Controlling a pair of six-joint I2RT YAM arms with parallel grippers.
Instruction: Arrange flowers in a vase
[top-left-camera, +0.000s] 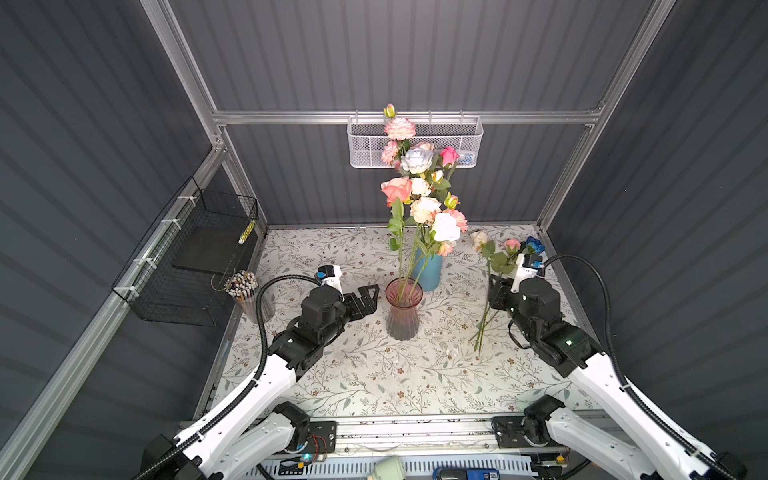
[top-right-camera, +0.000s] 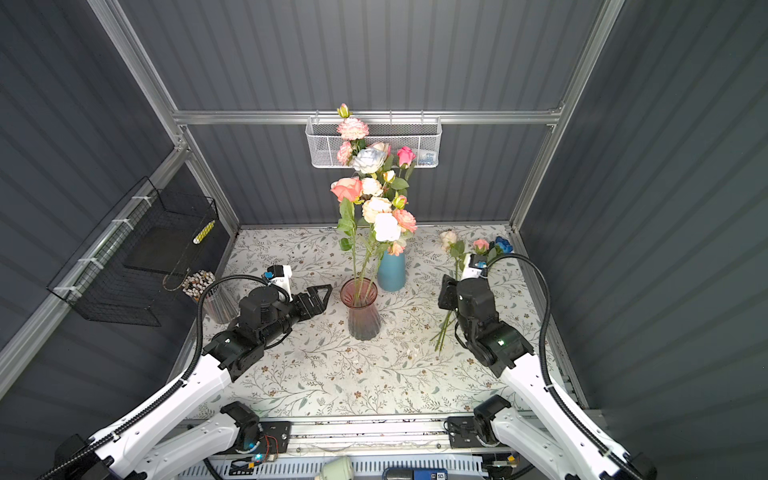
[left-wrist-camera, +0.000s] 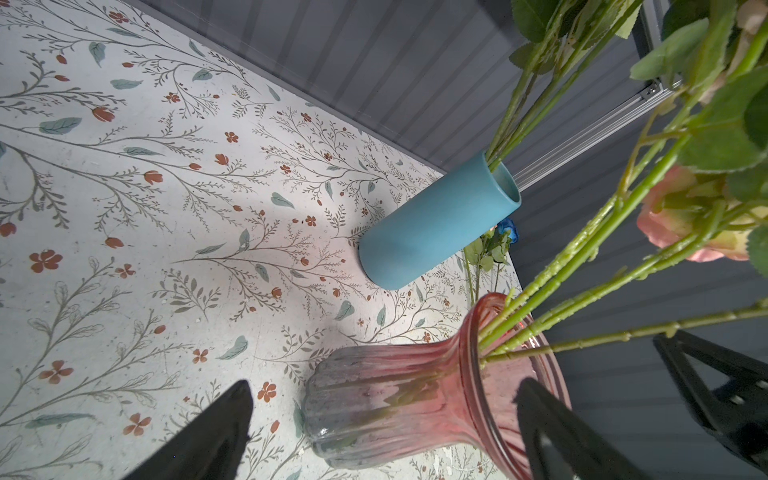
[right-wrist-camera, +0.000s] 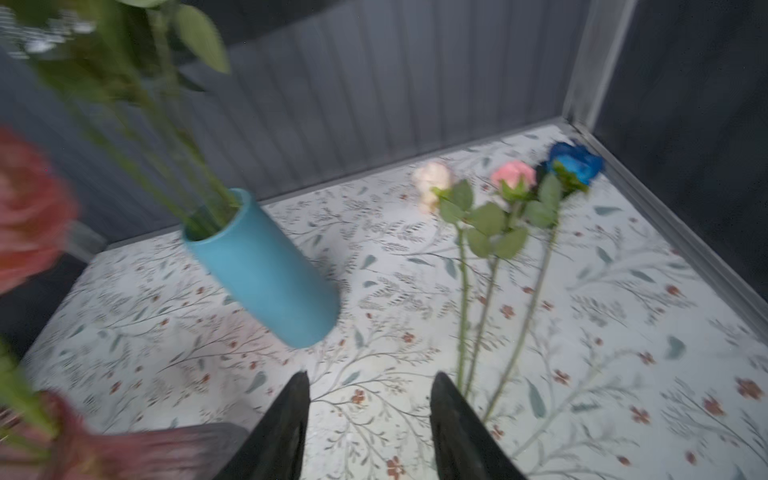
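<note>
A pink ribbed glass vase (top-left-camera: 403, 320) stands mid-table, holding tall rose stems; a blue vase (top-left-camera: 428, 276) with more stems stands behind it. Loose stems with cream, pink and blue roses (right-wrist-camera: 512, 176) lie on the right. My left gripper (top-left-camera: 365, 299) is open just left of the glass vase, which shows beyond its fingers in the left wrist view. My right gripper hangs above the table, right of both vases, near the loose stems; its fingers stand apart with nothing between them. The right wrist view is blurred.
A black wire basket (top-left-camera: 184, 288) hangs on the left wall, above a container of thin sticks (top-left-camera: 260, 308). A white mesh basket (top-left-camera: 360, 148) hangs on the back wall. The table's front part is clear.
</note>
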